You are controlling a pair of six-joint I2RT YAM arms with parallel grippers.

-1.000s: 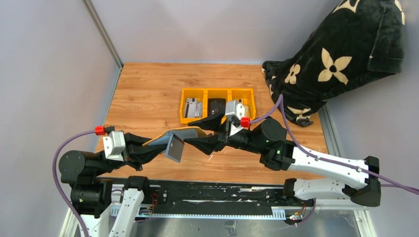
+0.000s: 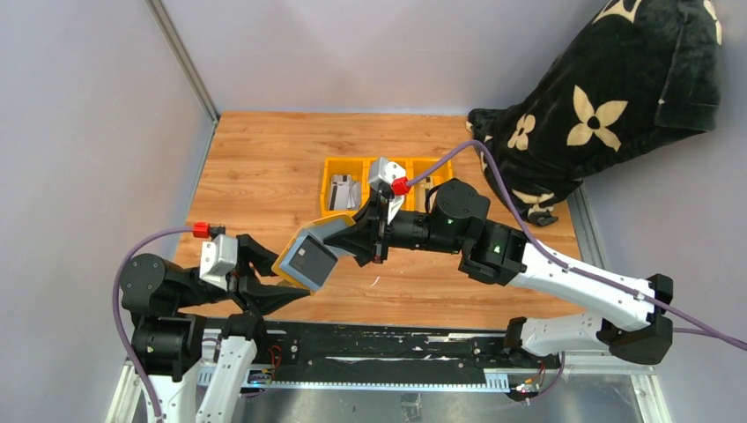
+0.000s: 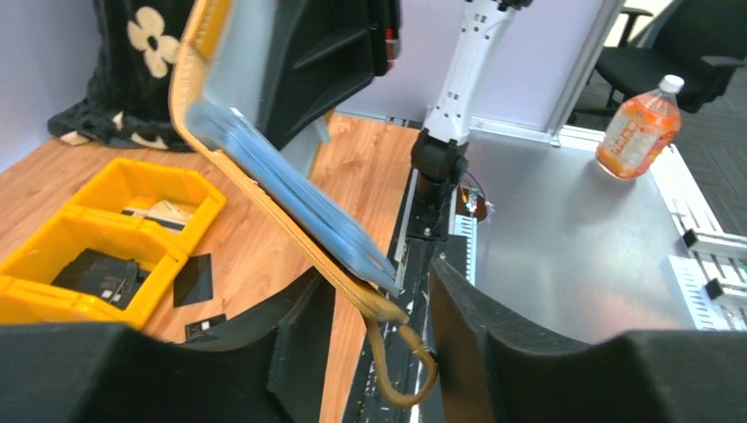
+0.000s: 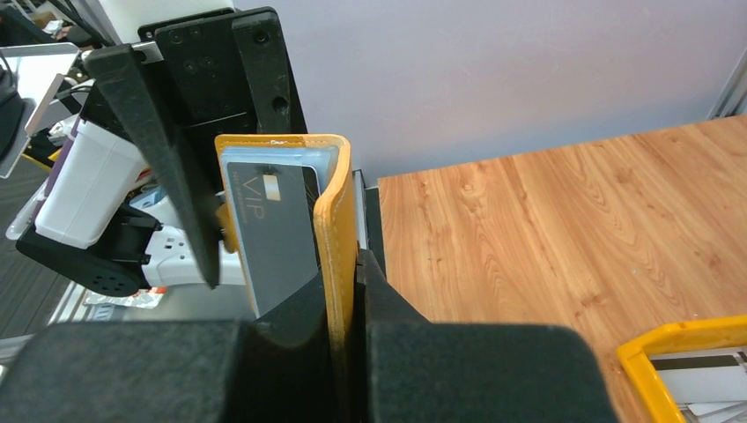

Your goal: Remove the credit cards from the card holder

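Observation:
The yellow card holder (image 2: 277, 266) hangs above the table between my two arms, opened out. Its clear sleeves show a dark card (image 2: 313, 261), which in the right wrist view is a grey VIP card (image 4: 273, 231) inside a pocket. My right gripper (image 2: 341, 241) is shut on one side of the holder. My left gripper (image 2: 284, 275) stands open at the holder's other side. In the left wrist view, the holder's edge and a thin yellow strap (image 3: 377, 348) reach between the left fingers, with gaps beside them.
On the table behind stands a yellow compartment tray (image 2: 330, 189) with cards and a dark item inside. A black patterned cushion (image 2: 608, 106) leans at the back right. Bare wood lies to both sides of the tray.
My right gripper, open a second ago, has shut on the holder and moved a little left. My left gripper has opened and shifted right. The holder's dark card face has turned further upward.

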